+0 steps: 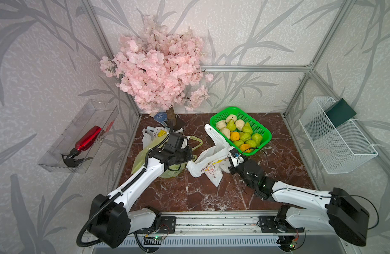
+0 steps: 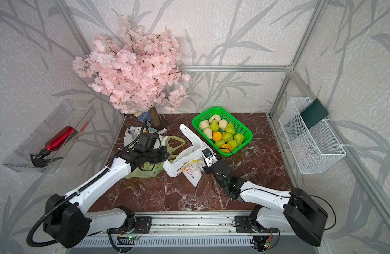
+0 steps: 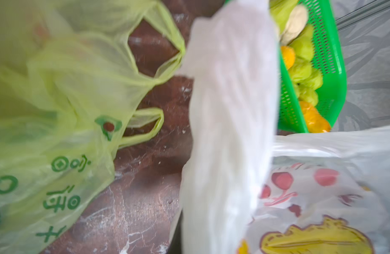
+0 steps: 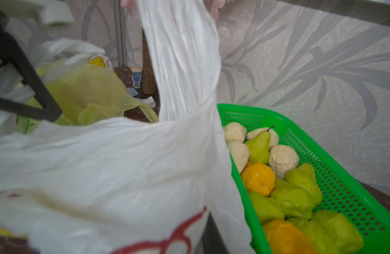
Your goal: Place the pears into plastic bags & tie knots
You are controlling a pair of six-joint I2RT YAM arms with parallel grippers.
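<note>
A white plastic bag [image 1: 214, 158] lies loosely spread mid-table, one handle [image 4: 182, 50] rising toward the back. My left gripper [image 1: 189, 154] is shut at the bag's left edge, and white plastic [image 3: 230, 127] runs up over its fingers, which are mostly hidden in the left wrist view. At the bag's right side, near the basket's front corner, is my right gripper [image 1: 233, 160]; plastic covers its fingers, apart from one dark finger [image 4: 212, 237], so their opening cannot be told. Green pears [image 4: 259, 146] lie in the green basket [image 1: 262, 135].
White and orange produce shares the basket. A yellow-green bag [image 3: 76, 127] lies under the left arm, with another white bag [image 1: 149, 134] behind it. The blossom tree's trunk [image 1: 171, 116] stands at the back left. Bare tabletop [image 1: 203, 194] shows in front.
</note>
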